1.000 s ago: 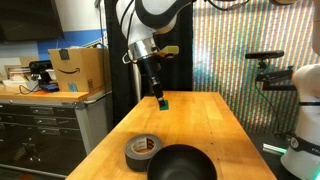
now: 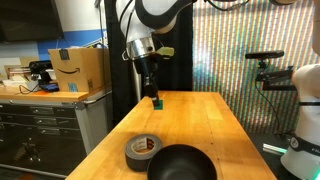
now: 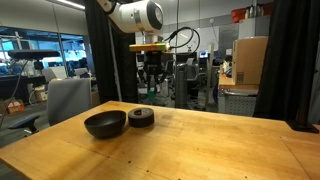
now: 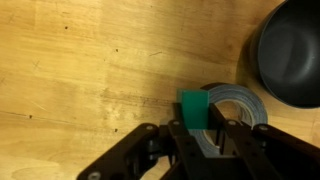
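Observation:
A small green block (image 4: 195, 108) sits between the fingertips of my gripper, which is shut on it. In exterior view 1 the green block (image 2: 158, 104) hangs below the gripper (image 2: 157, 98), above the wooden table (image 2: 190, 124). From the wrist, a roll of tape (image 4: 254, 103) shows below and just right of the block, partly covered by the fingers. A black bowl (image 4: 292, 55) lies farther right. Exterior view 2 has the gripper (image 3: 152, 90) raised over the tape roll (image 3: 141, 117), clear of it.
Beside the tape roll (image 2: 142, 148) stands the black bowl (image 2: 182, 162), close to it. Most of the table (image 3: 220, 140) is bare. A cabinet (image 2: 45, 125) with cardboard boxes (image 2: 79, 69) stands at the left, off the table.
In exterior view 1 the gripper and the green block have moved slightly to the left over the last second. The tape roll and the bowl have stayed in place.

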